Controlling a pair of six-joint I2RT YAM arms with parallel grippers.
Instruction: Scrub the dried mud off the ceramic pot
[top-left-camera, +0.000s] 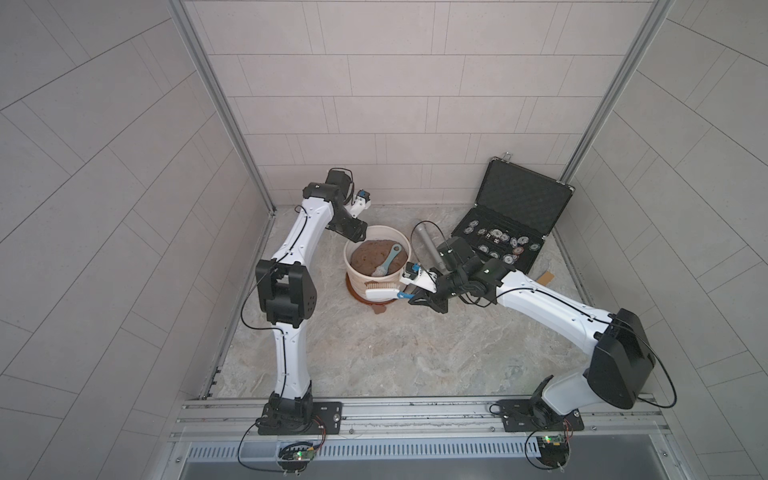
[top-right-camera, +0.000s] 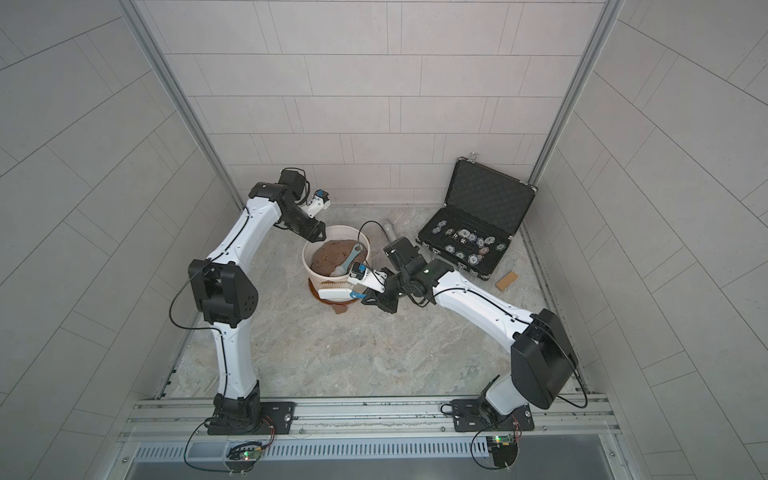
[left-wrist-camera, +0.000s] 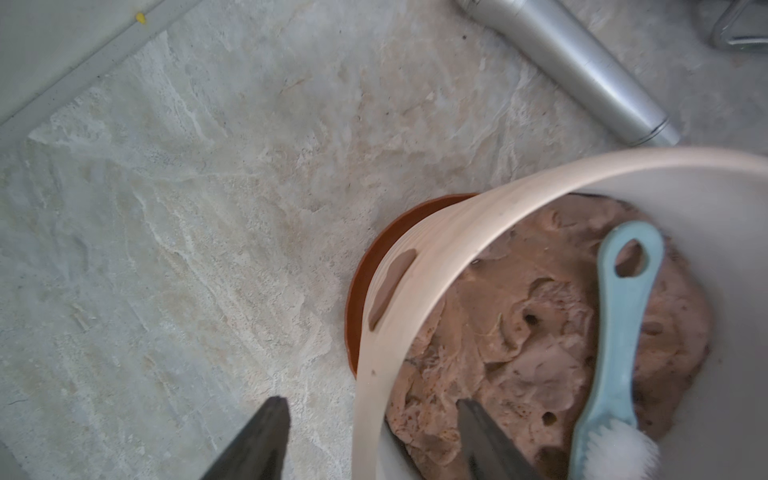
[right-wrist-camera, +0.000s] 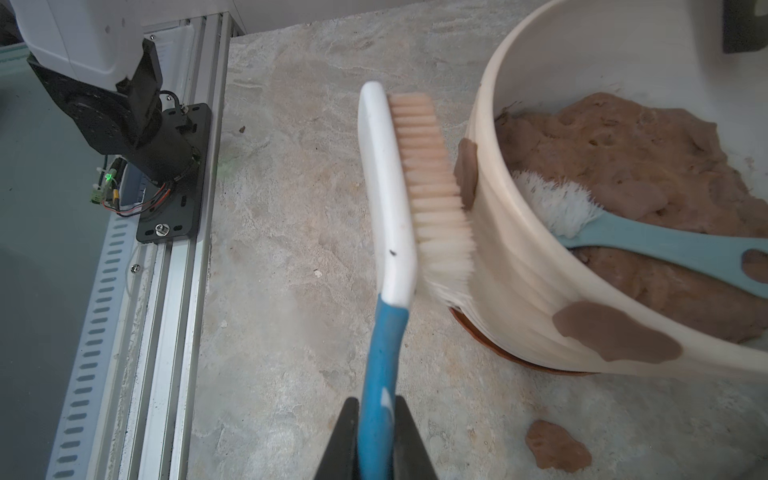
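Observation:
The cream ceramic pot (top-left-camera: 359, 280) stands on a rust-brown saucer (left-wrist-camera: 361, 300) and holds brown soil (top-right-camera: 336, 254). Dark mud patches (right-wrist-camera: 616, 329) show on its outer wall in the right wrist view. My right gripper is shut on the blue handle of a white-headed brush (right-wrist-camera: 387, 184). The bristles (right-wrist-camera: 438, 216) face the pot's side and appear to meet its lower wall. At the pot's far left, my left gripper is open, with the rim passing between its parted fingers; contact cannot be made out.
A small pale-blue brush (left-wrist-camera: 620, 320) lies on the soil. A brown fleck (right-wrist-camera: 557, 445) rests on the stone surface beside the pot. Behind are a silver tube (left-wrist-camera: 576, 68) and an open black case (top-right-camera: 472, 232). The front of the table is clear.

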